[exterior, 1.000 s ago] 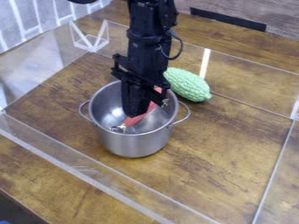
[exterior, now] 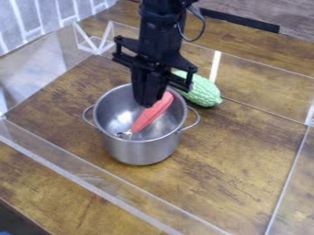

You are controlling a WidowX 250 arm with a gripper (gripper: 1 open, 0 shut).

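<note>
A steel pot [exterior: 139,142] with two side handles stands on the wooden table. Inside it lies a long red object [exterior: 151,114], tilted along the pot. My black gripper [exterior: 151,90] hangs over the back of the pot; its fingertips are dark against the arm, so what lies between them is unclear. A pale green corn-like vegetable [exterior: 200,88] lies behind the pot to the right, partly hidden by the gripper.
Bare wooden table [exterior: 240,156] spreads to the right and front. Clear plastic edging runs along the left and right sides. A white slatted object [exterior: 25,16] is at the upper left.
My gripper has risen and moved back from inside the pot, uncovering more of the red object. The pot and green vegetable look unmoved.
</note>
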